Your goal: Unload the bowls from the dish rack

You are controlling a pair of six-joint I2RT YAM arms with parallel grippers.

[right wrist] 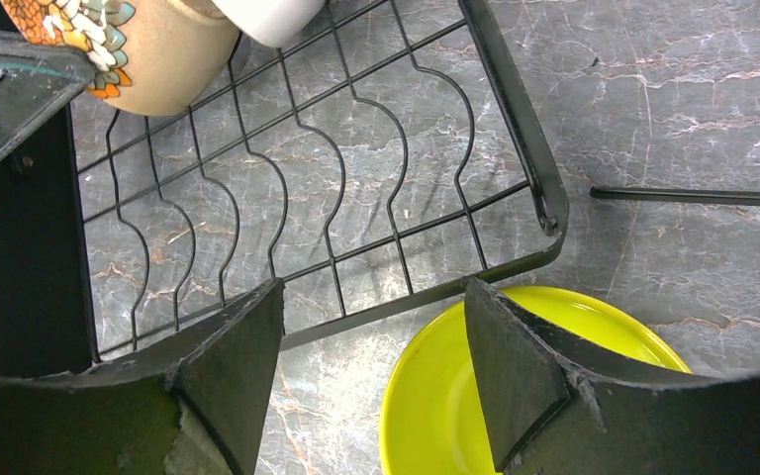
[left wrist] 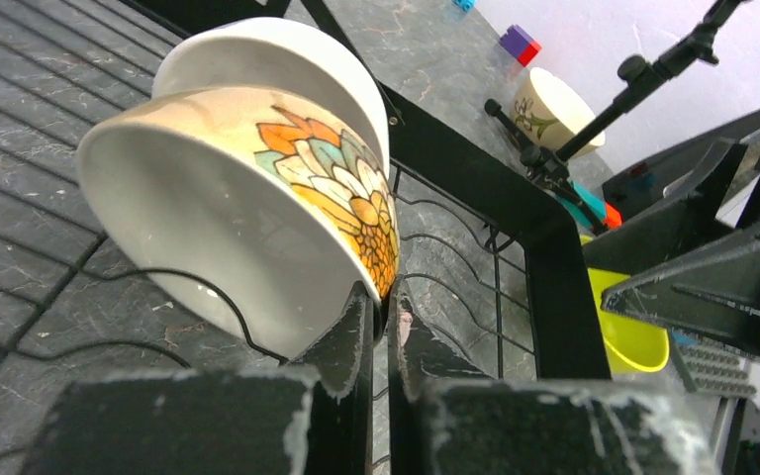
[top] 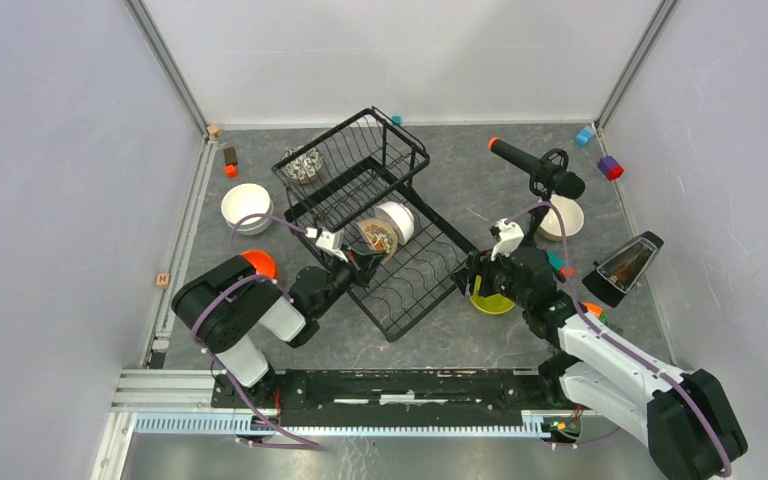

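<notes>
In the lower tier of the black dish rack (top: 440, 232), a bowl with an orange flower pattern (left wrist: 341, 188) stands on edge, tilted. My left gripper is shut on its rim, and the bowl is still between the wires. Right behind it leans a white bowl (top: 398, 220). Off the rack's right end, above a yellow bowl (right wrist: 435, 396) on the counter, my right gripper is open and empty. Another patterned bowl (top: 304, 166) rests under the upper tier, beneath its wires in the top view.
White stacked bowls (top: 247, 205) and an orange bowl (top: 259, 264) stand left of the rack. To the right are a cream bowl (top: 561, 218), a black stand (top: 540, 170) and a toaster-like metal box (top: 624, 268). The front counter between the arms is clear.
</notes>
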